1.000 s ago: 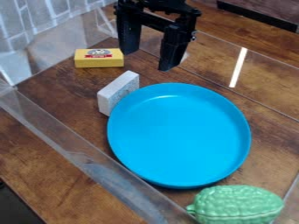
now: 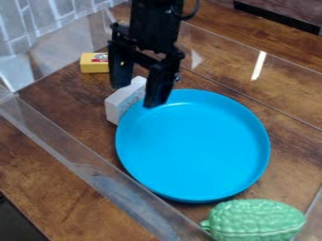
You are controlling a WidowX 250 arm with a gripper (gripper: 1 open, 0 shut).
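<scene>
My black gripper [image 2: 141,73] hangs open over a white rectangular block [image 2: 120,105], its fingers reaching down on either side of the block's upper part and partly hiding it. The block lies just left of a blue plate [image 2: 191,155]. Whether the fingers touch the block I cannot tell.
A yellow box [image 2: 94,63] lies at the back left, and a green bumpy vegetable [image 2: 251,220] at the front right. Clear plastic walls edge the wooden surface. The right side behind the plate is mostly free.
My gripper has moved down and slightly left, from above the back of the plate to over the white block. The objects on the surface look unmoved.
</scene>
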